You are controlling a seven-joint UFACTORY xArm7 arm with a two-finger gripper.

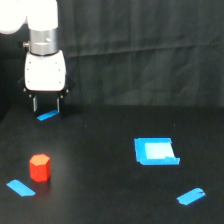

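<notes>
My gripper (46, 104) hangs at the upper left of the camera view, its two dark fingers apart with nothing visible between them. Low on the left stands a red block (40, 168) with a six-sided outline, well in front of the gripper and clear of it. To the right of centre lies a white square (158, 150) with an uneven blue border; nothing rests on it.
Blue strips lie on the black table (105, 170): one strip (48, 115) just below the gripper, another strip (20, 188) near the red block, and a third strip (191, 197) at the lower right. A dark curtain (140, 50) hangs behind. The table's middle is bare.
</notes>
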